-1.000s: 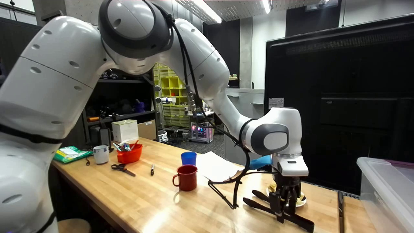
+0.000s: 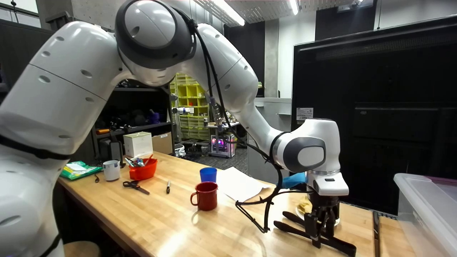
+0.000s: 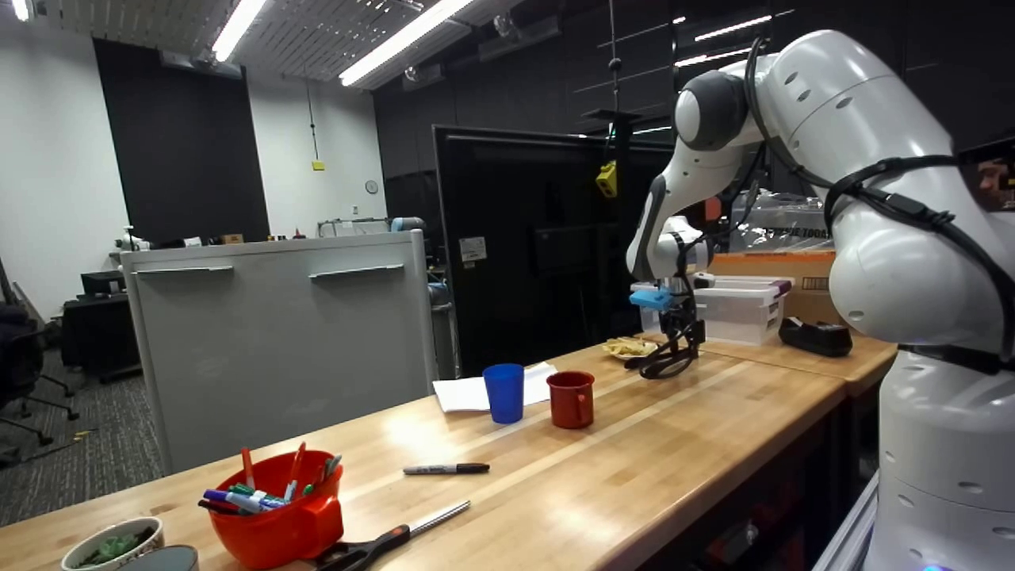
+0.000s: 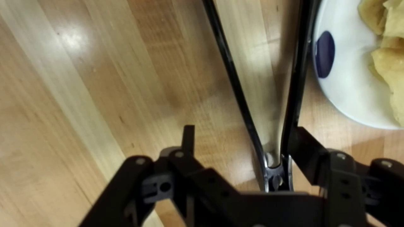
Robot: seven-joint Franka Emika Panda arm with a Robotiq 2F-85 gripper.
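Observation:
Black tongs lie on the table with their two arms spread, beside a white plate of yellow chips. My gripper is low over their hinged end, with its fingers apart. In the wrist view the right finger appears to touch the tongs' right arm. A wide gap separates the left finger from the tongs, so they are not clamped. The plate is partly hidden behind the gripper in exterior view 1.
A red mug, a blue cup and white paper lie farther along the table. A clear plastic bin stands to the right. Wooden tabletop left of the tongs is bare in the wrist view.
My gripper has shifted a little to the right in exterior view 1. The tongs have slid the same way along the table. The mug and cup have stayed put.

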